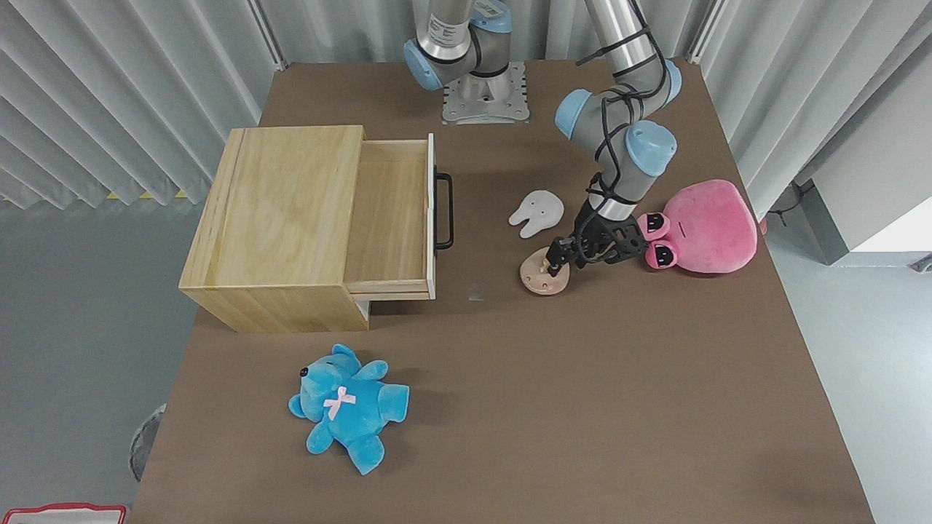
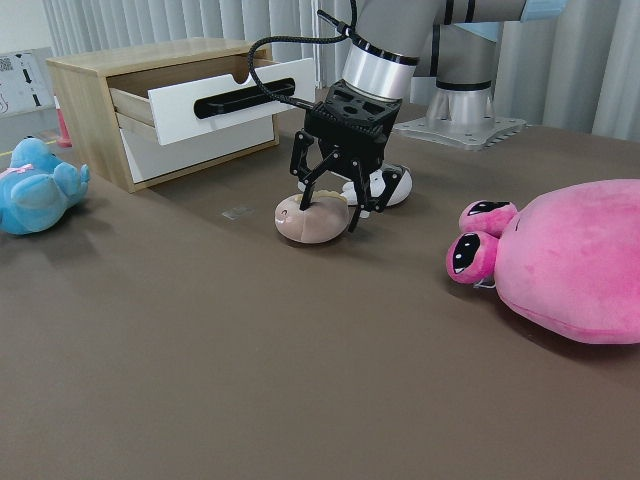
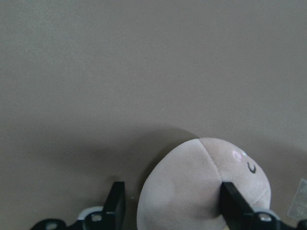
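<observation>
A small beige round plush (image 1: 534, 279) with a stitched face lies on the brown table; in the left view my black gripper (image 2: 335, 205) stands open over it, fingers reaching down on either side. In the wrist view one finger (image 3: 230, 201) lies over the plush and the other (image 3: 113, 206) is beside it over the table. A white tooth-shaped plush (image 1: 537, 209) lies just behind.
A wooden cabinet (image 1: 271, 218) with its drawer pulled open stands left. A blue bear (image 1: 349, 410) lies at front left, a pink plush (image 1: 708, 227) at right. The front right of the table is clear.
</observation>
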